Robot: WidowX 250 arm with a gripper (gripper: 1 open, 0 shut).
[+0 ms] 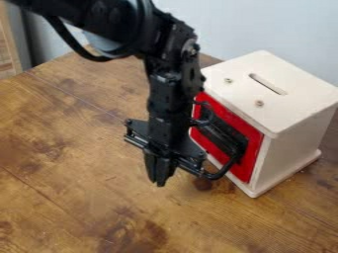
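Note:
My black gripper [158,170] hangs low over the wooden table, pointing down, its fingers close together with nothing visible between them. Just behind it and to its right stands a pale wooden box [275,95] with a slot and two small fittings on top. Its red front panel [243,169] faces the arm and is partly hidden by the gripper's body and cable.
The wooden table [66,168] is bare to the left and in front of the gripper. A white wall [251,25] rises behind the box, and a wooden piece stands at the far left edge.

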